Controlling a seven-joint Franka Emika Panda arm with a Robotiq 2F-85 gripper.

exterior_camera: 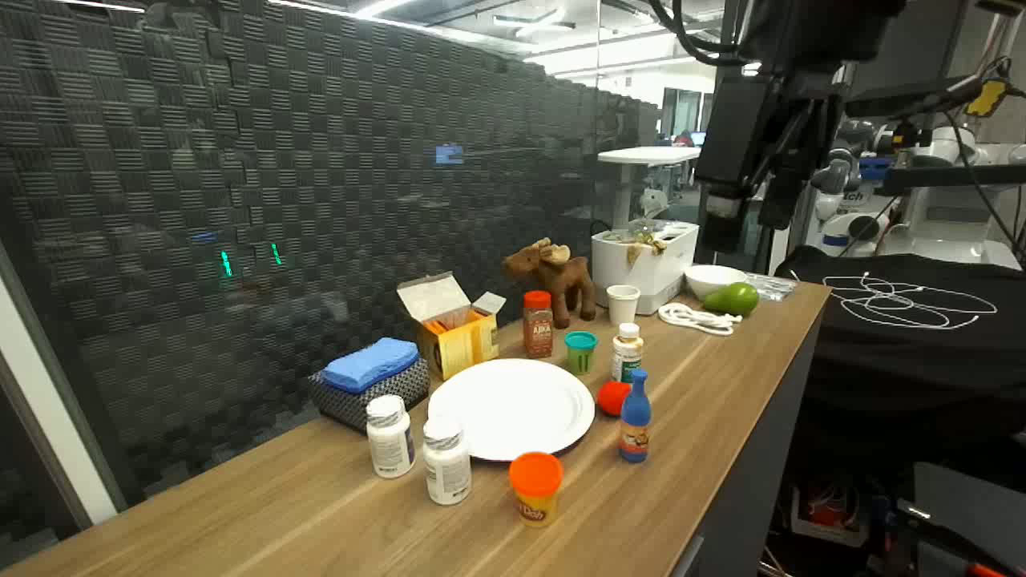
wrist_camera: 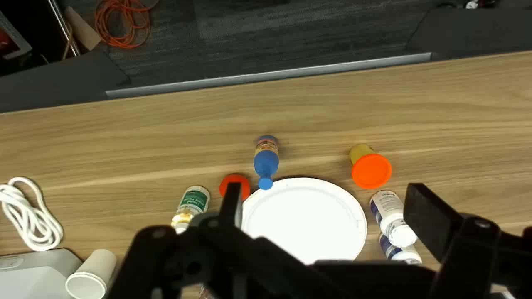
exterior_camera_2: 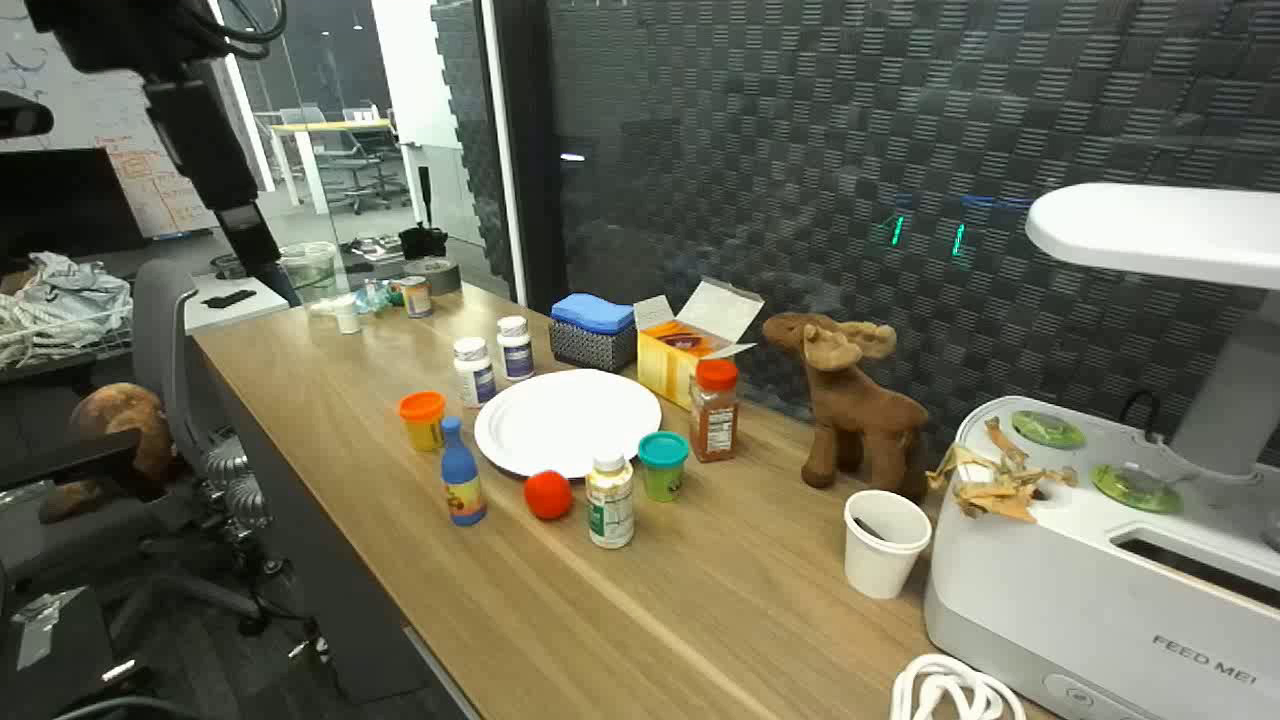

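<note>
My gripper is open, with its two dark fingers spread wide and nothing held between them. It hangs high above the wooden table, and the white plate (wrist_camera: 306, 219) shows below it in the wrist view. By the plate's rim are a blue bottle (wrist_camera: 266, 160), a red ball-like object (wrist_camera: 235, 185) and a white bottle with a green label (wrist_camera: 193, 202). An orange-lidded tub (wrist_camera: 371, 171) and two white pill bottles (exterior_camera: 390, 437) stand around the plate's other side. A teal-lidded tub (exterior_camera_2: 662, 466) and a red-capped spice jar (exterior_camera_2: 715, 412) are hidden or mostly hidden in the wrist view.
Along the wall stand a black basket with blue cloth (exterior_camera: 370, 370), an open yellow box (exterior_camera: 462, 336), a brown plush moose (exterior_camera_2: 858, 402) and a white planter (exterior_camera_2: 1080, 576). A paper cup (exterior_camera_2: 885, 546) and white cable (wrist_camera: 32, 214) lie nearby. The table's front strip is clear.
</note>
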